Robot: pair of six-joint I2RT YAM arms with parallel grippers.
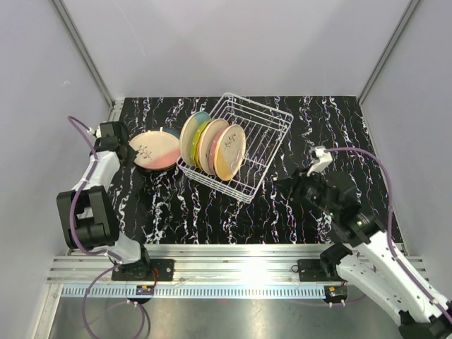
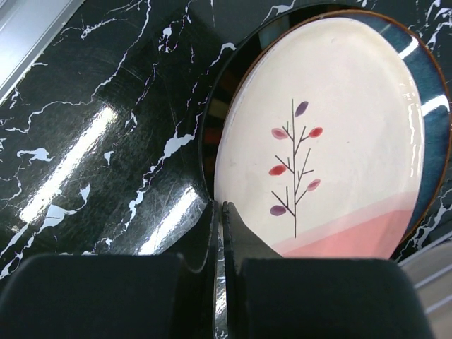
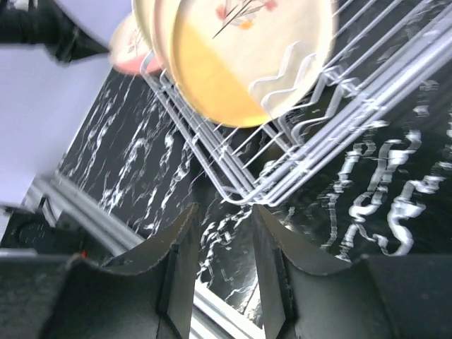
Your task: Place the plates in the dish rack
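Note:
A white dish rack (image 1: 258, 169) holds several upright plates (image 1: 229, 148) in cream, yellow, green and blue. Left of it a cream-and-pink plate (image 2: 318, 141) with a leaf sprig lies on a dark blue plate (image 2: 431, 141). My left gripper is shut at the cream plate's near rim; whether the rim is between the fingertips is unclear. My right gripper hangs front-right of the rack, its fingertips apart, nothing visible between them.
The dark marble counter (image 1: 325, 127) has free room right of the rack and in front of it. Grey walls bound the sides and back, and a metal rail runs along the front.

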